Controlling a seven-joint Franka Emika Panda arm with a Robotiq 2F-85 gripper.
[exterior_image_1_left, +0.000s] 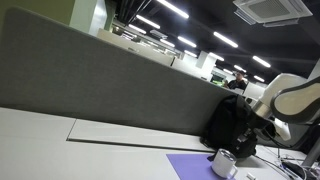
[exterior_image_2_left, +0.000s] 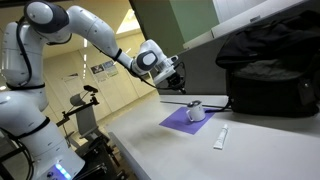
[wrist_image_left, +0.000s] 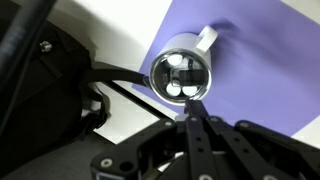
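Note:
A white mug with a handle stands upright on a purple mat. From above, in the wrist view, the mug shows a dark, shiny interior with bright round reflections. My gripper is above and behind the mug, apart from it. Its fingers come together at the lower middle of the wrist view, shut, and no object shows between them. Exterior view 1 has the same mug at the lower right, below the arm.
A black backpack leans by the grey partition. Dark straps reach close to the mug. A thin white object lies right of the mat. The front table surface is clear.

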